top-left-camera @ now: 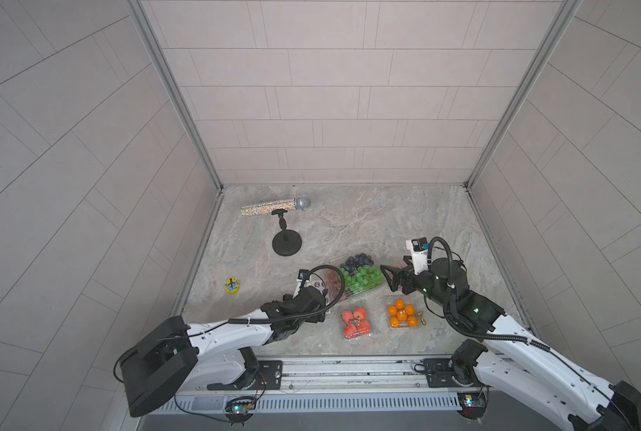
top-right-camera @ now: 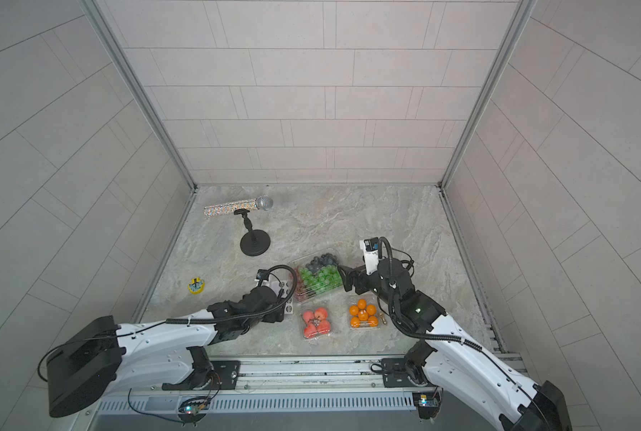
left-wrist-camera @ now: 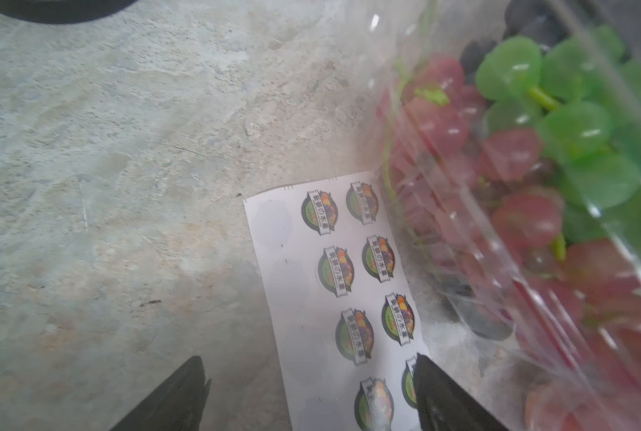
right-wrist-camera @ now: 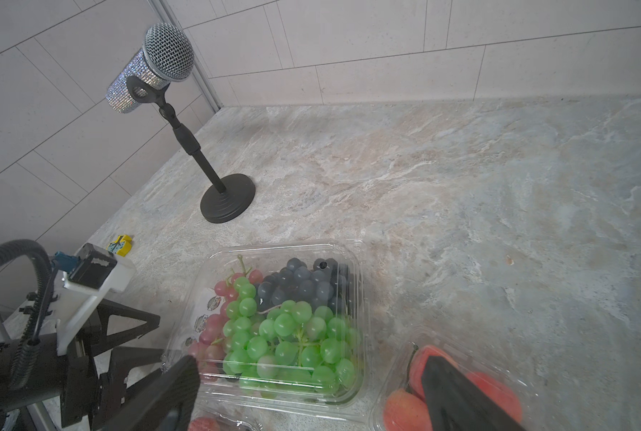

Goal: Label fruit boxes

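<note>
A white label sheet [left-wrist-camera: 327, 287] with round fruit stickers lies flat on the table in the left wrist view, its left column showing blank circles. My left gripper is above the sheet, fingers apart, nothing visible between them. Right beside the sheet stands a clear box of red, green and dark grapes [right-wrist-camera: 291, 337]. In the right wrist view my right gripper hangs open and empty on the near side of the grape box. Toward the front are a box of peaches [top-left-camera: 355, 323] and a box of oranges [top-left-camera: 403, 314].
Another peach box [right-wrist-camera: 471, 380] sits right of the grapes, mostly hidden under my right arm from above. A microphone on a black stand [top-left-camera: 286, 242] is at the back left, and a small yellow item [top-left-camera: 232, 286] lies at the left. The back right is clear.
</note>
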